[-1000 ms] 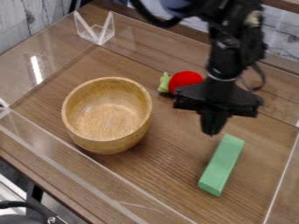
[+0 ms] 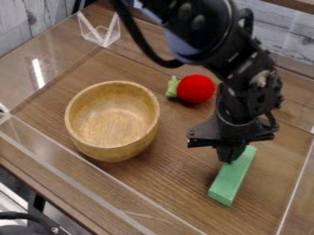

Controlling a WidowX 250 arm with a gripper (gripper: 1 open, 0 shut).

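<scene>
My black gripper (image 2: 218, 138) reaches down from the top over the near right of the table, its fingertips just at or above the upper end of a mint-green block (image 2: 229, 182). The fingers look close together; whether they touch the block is unclear. A red tomato-like object (image 2: 196, 89) with a green part (image 2: 174, 89) lies behind the arm, to the left.
A tan wooden bowl (image 2: 113, 120) sits on the left of the wooden table (image 2: 123, 193). A small clear wire-like object (image 2: 101, 27) is at the back left. Bare table surrounds the bowl toward the front.
The gripper has moved down and toward the front, over the green block's upper end. The block, red object and bowl appear in the same places.
</scene>
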